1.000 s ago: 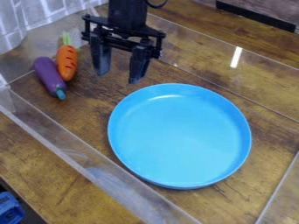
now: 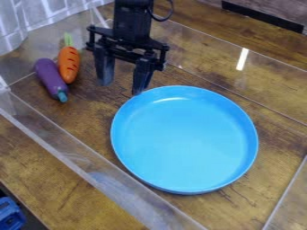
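Note:
My black gripper (image 2: 124, 70) hangs from the top centre over the wooden table, its two fingers spread apart with no object seen between them. Just left of it lie an orange toy carrot (image 2: 68, 63) with a pale green top and a purple eggplant (image 2: 50, 78), side by side. A large round blue plate (image 2: 182, 139) lies to the front right, below the gripper in the view.
Bare wood (image 2: 246, 63) is clear at the right and back. A clear plastic edge runs along the left and front left, with a small blue object (image 2: 7, 216) in the bottom left corner.
The gripper has shifted very slightly; the carrot, eggplant and plate have not moved.

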